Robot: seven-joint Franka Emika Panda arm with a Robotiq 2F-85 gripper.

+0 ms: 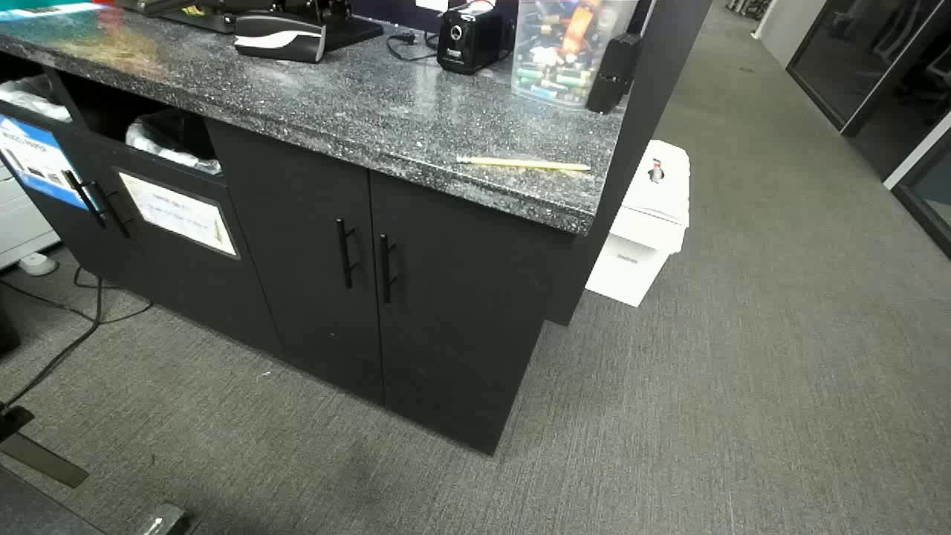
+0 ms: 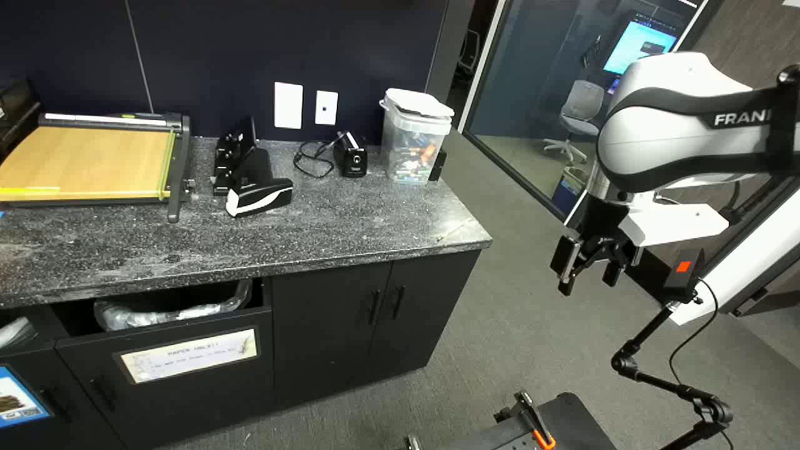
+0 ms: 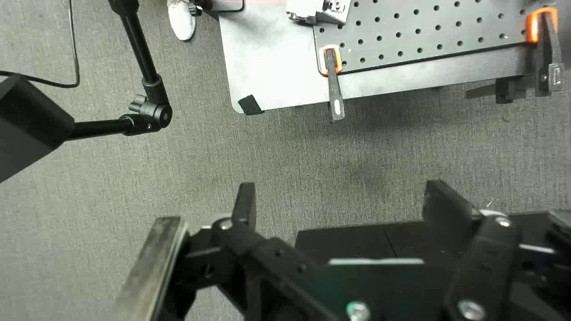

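My gripper is open, its two fingers wide apart with only carpet and a cabinet edge visible below the gap. In exterior view 2 the gripper hangs in the air to the right of the counter, clear of everything. A yellow pencil lies on the speckled counter near its right front corner. Further back stand a clear tub of batteries, a black pencil sharpener with a cord, and a black stapler.
A paper cutter occupies the counter's left part. On the floor past the counter stands a white bin. A camera arm rises near my arm. Clamps grip the robot's table edge. The counter's middle front is clear.
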